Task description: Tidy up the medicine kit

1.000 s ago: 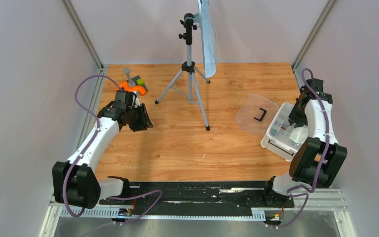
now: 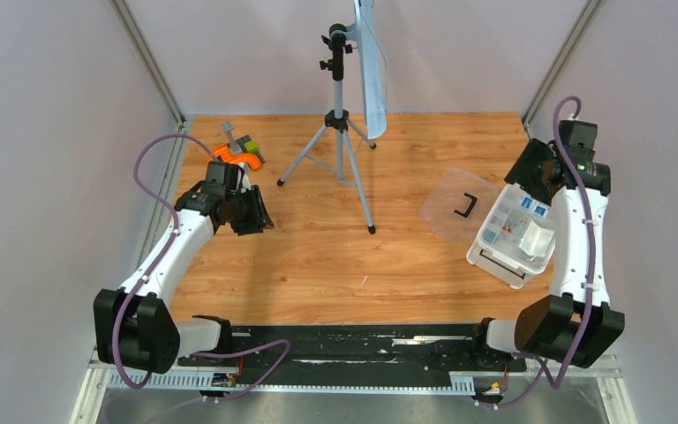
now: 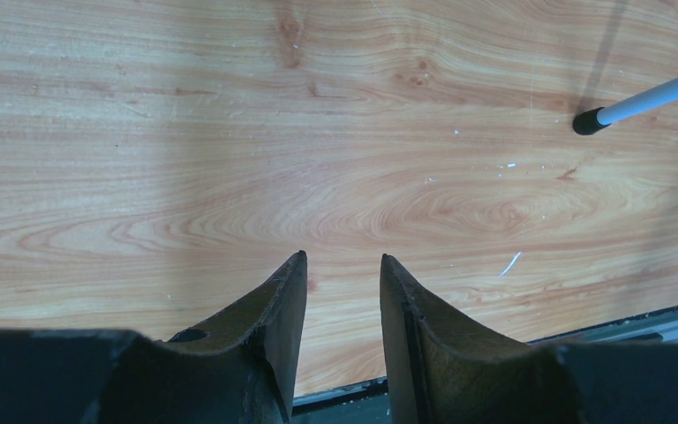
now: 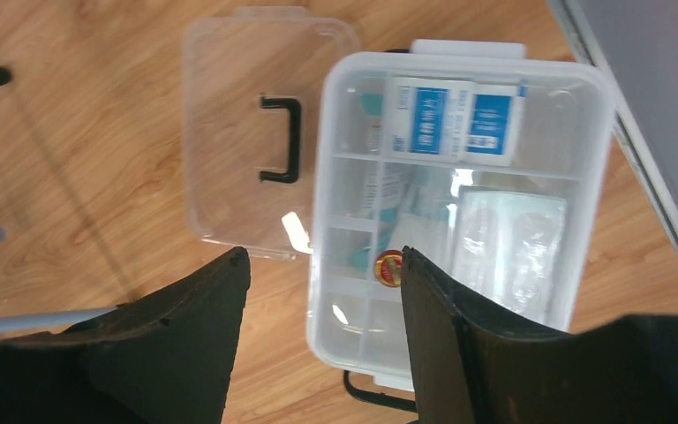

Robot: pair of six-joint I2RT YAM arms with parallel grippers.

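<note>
The clear medicine kit box (image 2: 485, 266) stands at the right side of the wooden floor, its top open. In the right wrist view, blue-and-white boxes (image 4: 459, 119) lie in a far compartment, and a white packet (image 4: 509, 252) fills part of the large one. A round red-gold item (image 4: 388, 268) and teal-white packages (image 4: 386, 194) show through the divided tray. Flat beside the box lies the transparent lid (image 4: 229, 159) with its black handle. My right gripper hangs above the box, open and empty. Far to the left, my left gripper is also open over bare floor.
A tripod (image 2: 339, 141) with a pale panel rises at the back middle, one leg reaching forward. Orange and grey toy parts (image 2: 245, 159) sit behind the left arm. The middle floor is clear; a wall bounds the right.
My right arm has lifted up out of the box and shifted slightly right and back, uncovering more of the tray. The left arm stays still.
</note>
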